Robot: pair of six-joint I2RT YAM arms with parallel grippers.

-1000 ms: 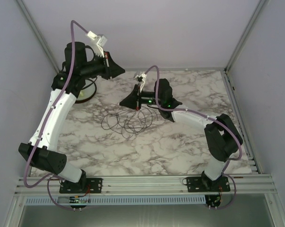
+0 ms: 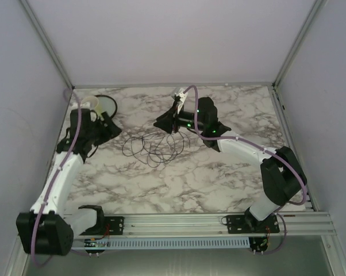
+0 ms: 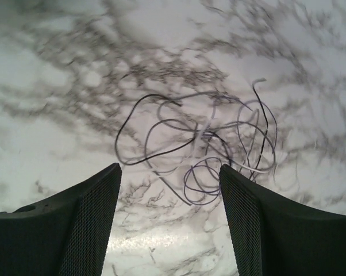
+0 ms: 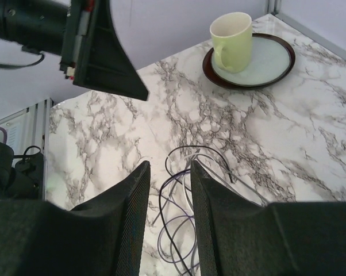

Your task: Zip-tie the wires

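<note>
A loose tangle of thin dark, grey and purple wires (image 2: 156, 153) lies on the marble table, spread in loops. In the left wrist view the same wires (image 3: 199, 135) show beyond the fingertips. My left gripper is open wide with nothing between its fingers; from above it is left of the tangle. Over the tangle's far side hangs my right gripper, its fingers parted. Wires (image 4: 161, 198) show through that gap in the right wrist view, but no hold on them is visible. I cannot make out a zip tie for certain.
At the far left, a pale green cup (image 4: 233, 43) stands on a dark-rimmed plate (image 4: 275, 56); the left arm partly covers both from above. Bare marble (image 2: 173, 192) lies in front of the wires, and the right side is also clear.
My left gripper has drawn back from the far side toward the near left. My right gripper has shifted slightly right, and its fingers have spread apart. The wires look about the same.
</note>
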